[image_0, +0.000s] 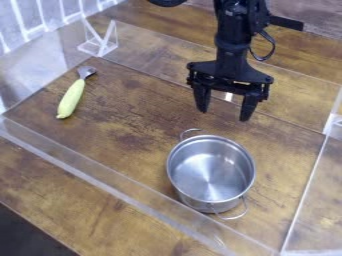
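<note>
My gripper (230, 100) hangs at the upper middle of the camera view, open, above bare wooden table with nothing seen between its fingers. A steel pot (210, 174) with two wire handles stands below it, toward the front. At the left lies a pale yellow corn cob (72, 98), and a small metal utensil (86, 73) lies at its upper end, partly hidden.
Clear plastic walls border the wooden table (120, 150) on several sides. A clear plastic bracket (99, 40) is at the back left. The middle of the table is clear.
</note>
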